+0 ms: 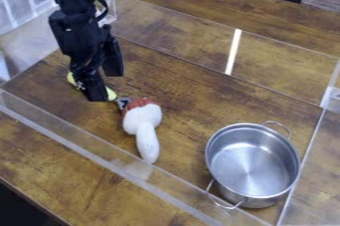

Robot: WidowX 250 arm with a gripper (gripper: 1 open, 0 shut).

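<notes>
My black gripper hangs over the left part of the wooden table, open, its fingers pointing down. Beside and partly behind its fingers lies a small yellow-green item. Just right of it is a white, mushroom-like plush or toy with a long stem toward the front and a small dark and red part at its upper left. A steel pot with two handles stands at the right front.
A clear low barrier runs round the work area. A white tape strip lies at the back. The table's middle and back are mostly clear.
</notes>
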